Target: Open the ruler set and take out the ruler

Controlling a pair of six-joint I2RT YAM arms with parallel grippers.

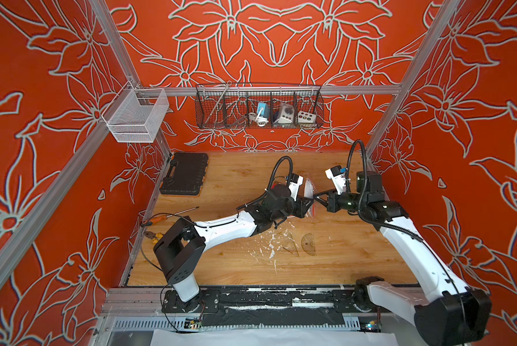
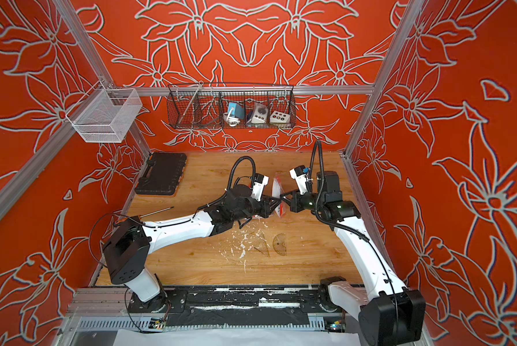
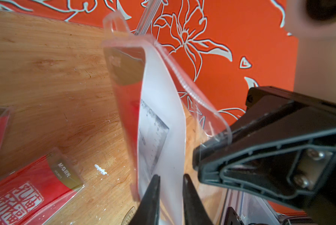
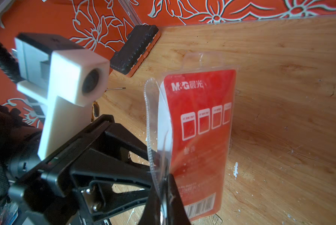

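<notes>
The ruler set's sleeve, a red card (image 4: 198, 142) with white backing in clear plastic, stands upright between the grippers. In the left wrist view its mouth gapes, and a clear scaled piece (image 3: 151, 133) shows against the white inside. My left gripper is shut on the sleeve's lower part. From the opposite side, my right gripper is shut with the edge of the clear plastic flap (image 4: 151, 112) running between its fingertips. Below on the table lie a clear protractor (image 1: 308, 244) and a clear triangle (image 1: 290, 244).
Another red packet (image 3: 36, 187) lies flat beneath the left gripper. A black case (image 1: 183, 173) sits at the back left, a screwdriver (image 1: 180, 212) in front of it. White flecks dot the tabletop. Wire baskets hang at the back; the table's right rear is clear.
</notes>
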